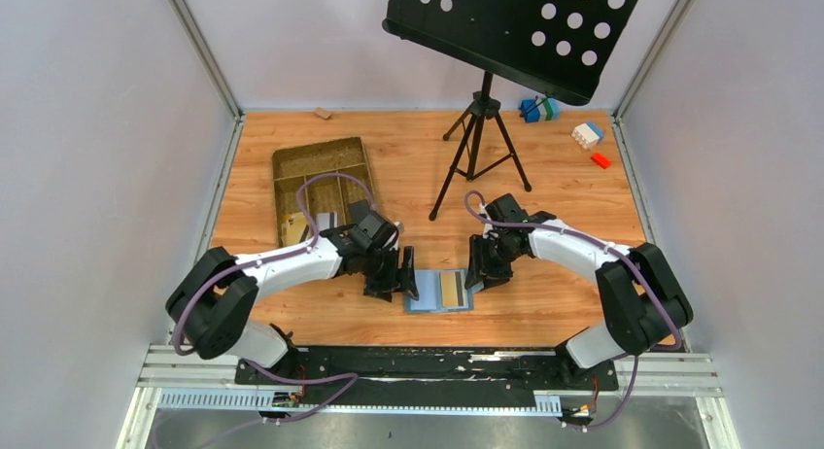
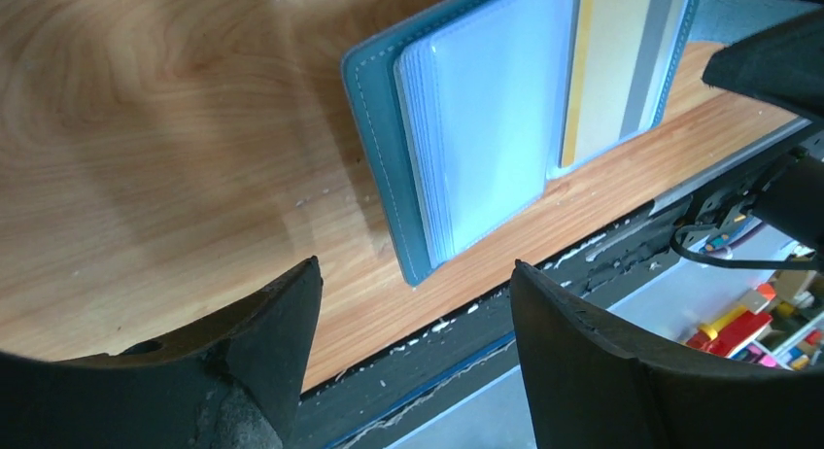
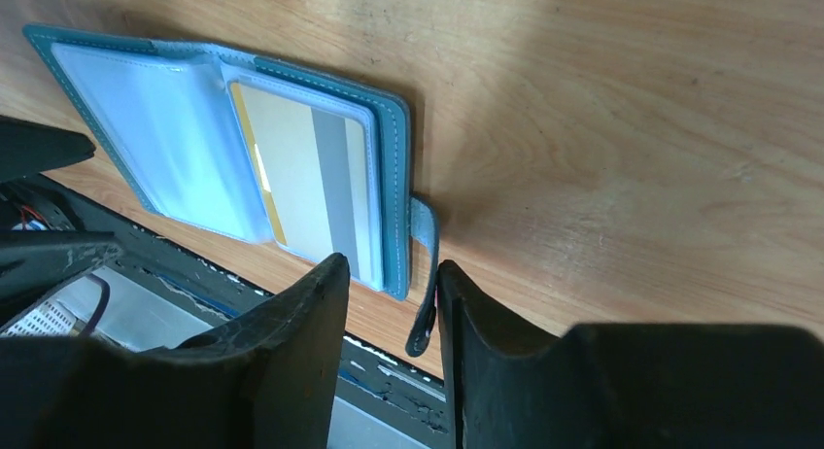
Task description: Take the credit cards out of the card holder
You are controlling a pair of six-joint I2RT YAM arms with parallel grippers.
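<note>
The blue card holder point(image 1: 424, 290) lies unfolded on the table near its front edge. A gold card point(image 3: 291, 167) with a grey stripe sits in the clear sleeve on its right half, while the left half shows plain blue plastic. My left gripper is open just off the holder's left edge, nothing between its fingers. In the right wrist view, my right gripper is part open at the holder's right side. The holder's closing strap point(image 3: 426, 274) stands between its fingers, against the right one; the other finger is apart from it.
A wicker basket point(image 1: 361, 150) with compartments and cards in it stands behind the left arm. A black music stand point(image 1: 478, 109) rises at the back. Toy blocks point(image 1: 587, 134) lie at the back right. Bare table surrounds the holder.
</note>
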